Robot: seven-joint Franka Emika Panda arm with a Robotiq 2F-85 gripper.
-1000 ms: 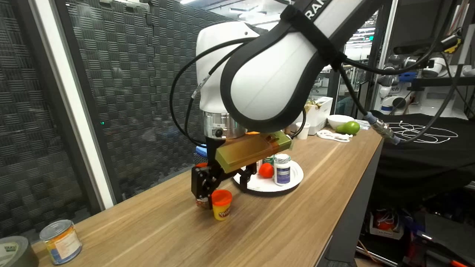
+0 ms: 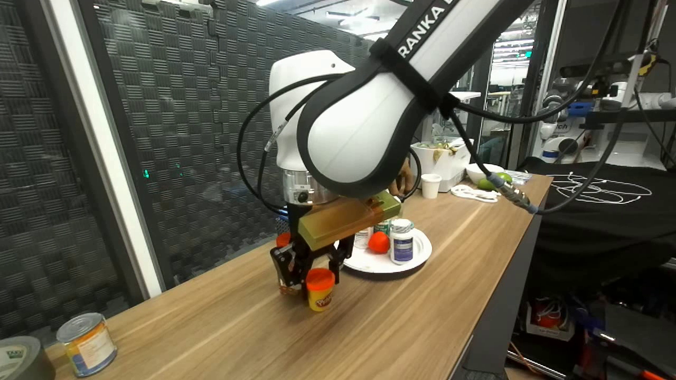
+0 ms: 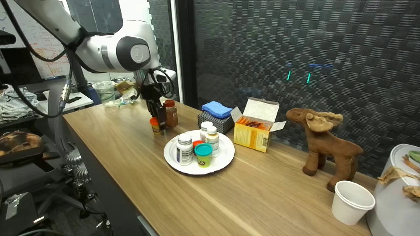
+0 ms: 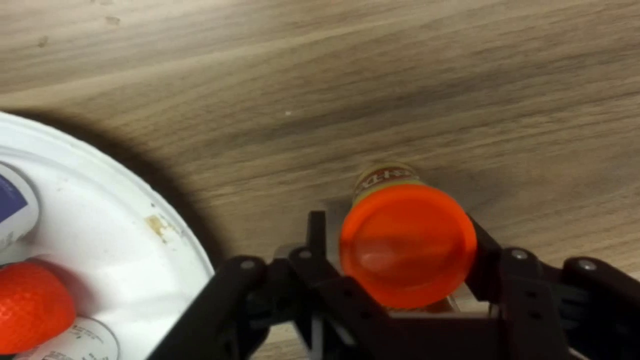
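Observation:
A small yellow Play-Doh can [image 2: 320, 291] with an orange-red lid stands on the table. My gripper is around it, part open. In the wrist view, the right finger [image 4: 484, 258] is against or very near the lid, while a gap shows between the lid and the left finger. The can [image 3: 156, 126] stands partly behind the gripper in exterior view 2. A white plate [image 3: 177, 167] lies close by. It holds a teal-lidded tub [image 3: 203, 155], several white bottles and a red round item [image 2: 378, 243].
A red-lidded brown jar [image 3: 171, 114] stands right behind the gripper. Farther along the wall are a yellow box [image 3: 250, 135], a plush moose [image 3: 328, 147] and white cups [image 3: 351, 202]. A tin [image 2: 87, 344] sits near the table's left end. The front of the table is clear.
The gap between my fingers has narrowed around the can. In exterior view 1, the can has shifted slightly right and the arm a little left.

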